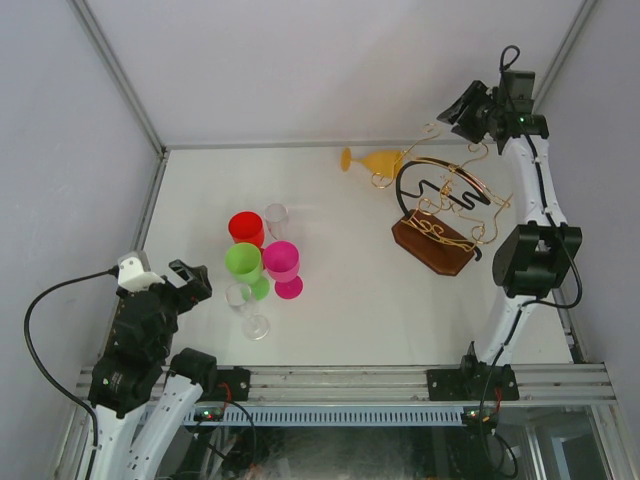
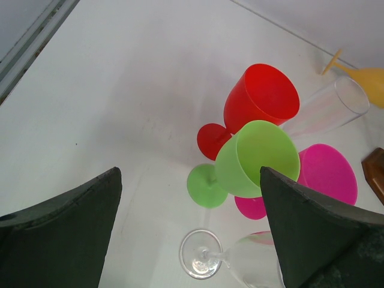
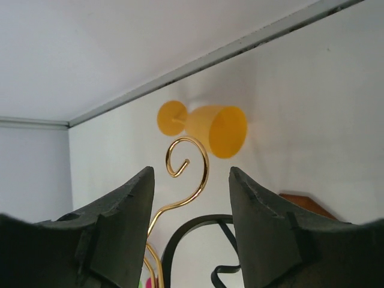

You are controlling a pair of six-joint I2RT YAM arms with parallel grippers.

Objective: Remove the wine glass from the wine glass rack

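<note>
An orange wine glass (image 1: 380, 163) lies on its side behind the rack, close to the back wall; in the right wrist view its orange bowl (image 3: 224, 131) and round foot show beyond a gold curl. The wine glass rack (image 1: 433, 243) has a brown wooden base, black scrollwork and gold wire arms, with no glass on the arms that show. My right gripper (image 1: 446, 124) is over the back of the rack, apart from the glass; its fingers (image 3: 135, 198) are parted with no glass between them. On the left, my left gripper (image 1: 192, 281) stands open and empty.
Left of centre stand a red glass (image 1: 246, 228), a green glass (image 1: 243, 262), a magenta glass (image 1: 282, 261) and a clear glass (image 1: 277, 219). Another clear glass (image 1: 241, 298) is in front of them. Between this group and the rack the table is bare.
</note>
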